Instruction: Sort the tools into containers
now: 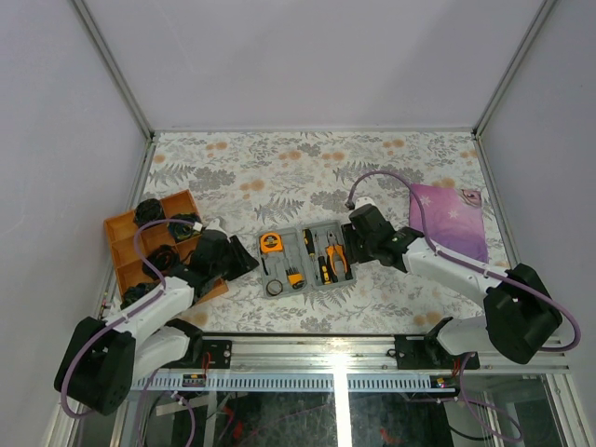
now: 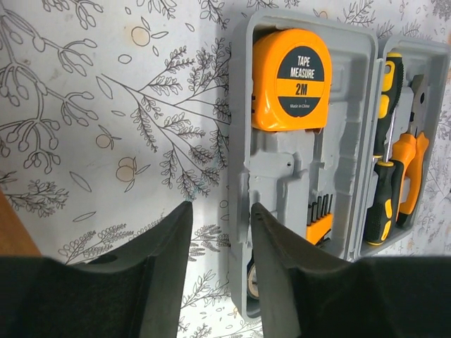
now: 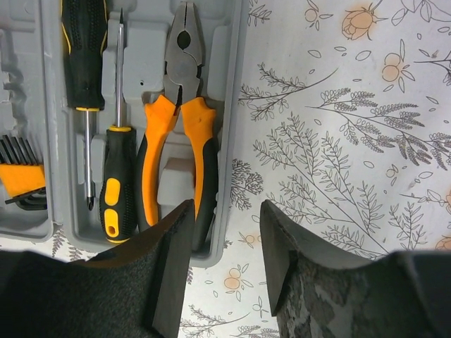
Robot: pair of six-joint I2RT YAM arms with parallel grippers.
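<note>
An open grey toolbox (image 1: 296, 225) lies mid-table. Its left half holds an orange tape measure (image 2: 289, 77), an orange hex-key set (image 3: 21, 179) and a round tape; its right half holds two screwdrivers (image 3: 121, 176) and orange-handled pliers (image 3: 204, 169). My left gripper hangs at the left half's outer wall, fingers apart and empty. My right gripper is open beside the right half's outer edge near the pliers, nothing between its fingers.
A wooden compartment box (image 1: 123, 244) with dark coiled cables stands at the left. A pink cloth (image 1: 447, 223) lies at the right. The back of the table is clear.
</note>
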